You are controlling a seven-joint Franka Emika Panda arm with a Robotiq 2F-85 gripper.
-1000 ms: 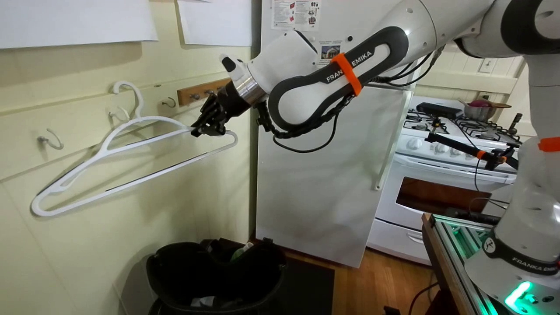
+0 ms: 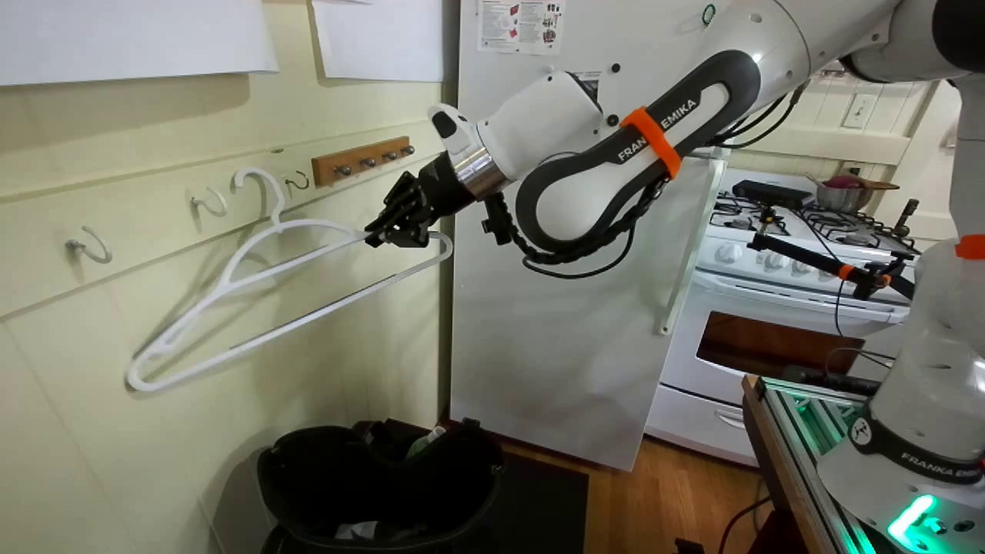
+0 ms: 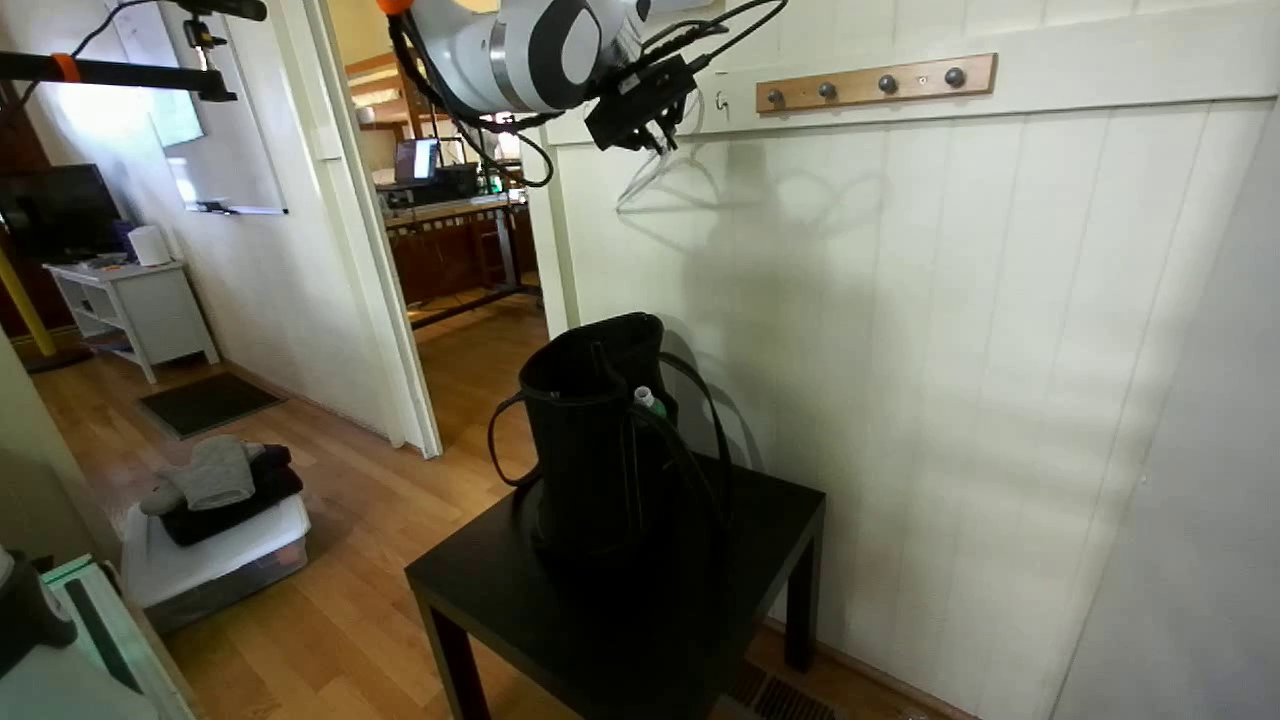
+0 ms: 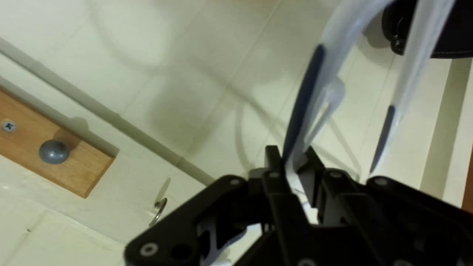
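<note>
A white hanger is held out from the cream wall, its hook uppermost and its far end sloping down to the left. My gripper is shut on the shoulder bar at the hanger's right end. In the wrist view the white bar of the hanger, with a dark strip along it, passes between my fingers. In exterior view 2 my gripper is at the top, and only a small part of the hanger shows below it.
Wall hooks include a white hook, another at left and a small metal hook. A wooden peg rail sits just behind my gripper. Below, a black bag stands on a black table. The fridge is to the right.
My gripper has moved to the right in exterior view 1, carrying the hanger along. The hanger's hook has shifted right and slightly lower, and the hanger looks more turned.
</note>
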